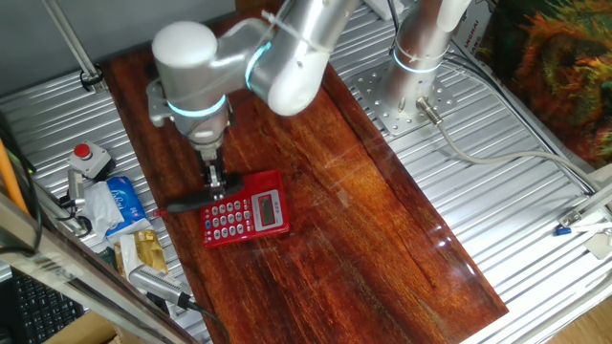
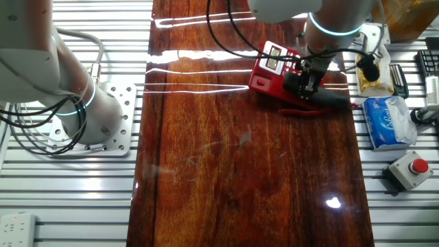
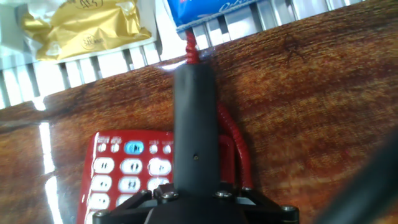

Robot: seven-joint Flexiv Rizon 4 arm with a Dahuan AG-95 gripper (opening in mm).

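Note:
A red desk telephone [image 1: 247, 212] with silver keys and a small display lies at the left part of the wooden board. Its black handset [image 3: 196, 124] runs lengthwise in the wrist view, one end between the fingers and the other pointing toward the board's edge. My gripper [image 1: 218, 189] is over the phone, shut on the handset. In exterior view 2 the handset [image 2: 333, 100] reaches past the phone's side, close above it; the exact gap cannot be judged. A coiled red cord [image 3: 239, 146] hangs beside it.
Beyond the board's edge are a blue tissue pack [image 2: 387, 122], a gold packet [image 3: 90, 28] and a grey box with a red button [image 2: 417, 167]. Most of the wooden board [image 1: 354, 248] is bare. Cables hang from the arm.

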